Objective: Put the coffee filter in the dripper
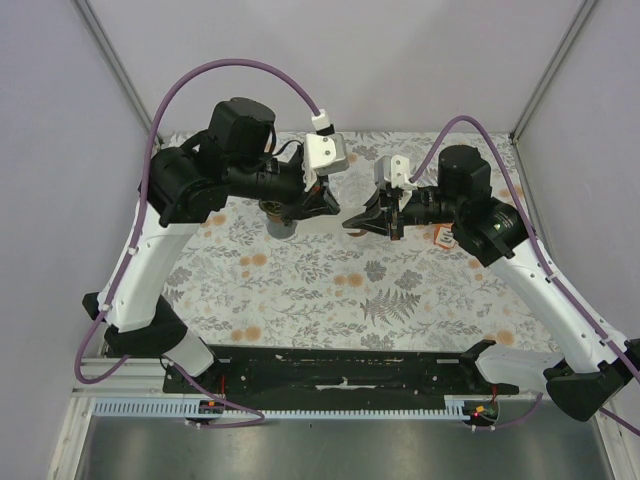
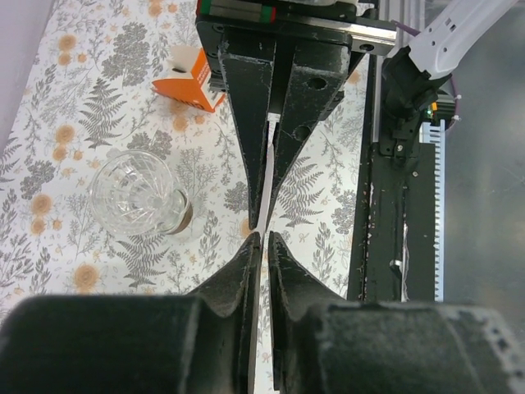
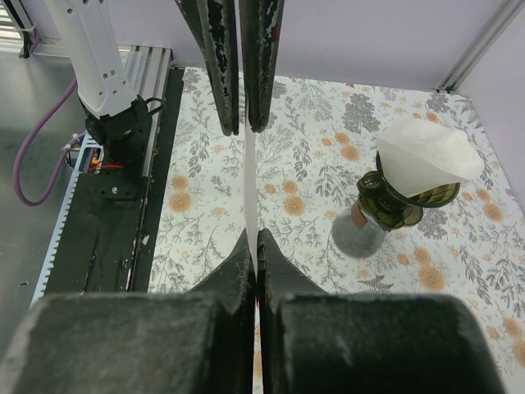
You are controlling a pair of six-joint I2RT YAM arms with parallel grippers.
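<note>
A white paper filter (image 1: 332, 220) hangs between my left gripper (image 1: 318, 205) and my right gripper (image 1: 369, 217), seen edge-on as a thin strip in both wrist views. My left gripper is shut on it; my right is shut with the filter at its fingertips. In the right wrist view the green dripper (image 3: 390, 209) stands on a clear container (image 3: 358, 237), with another white filter (image 3: 429, 160) in its top. The left arm mostly hides them in the top view.
A clear glass (image 2: 134, 191) stands below the grippers. An orange box (image 2: 186, 80) lies to the right on the patterned mat. The front of the mat is clear.
</note>
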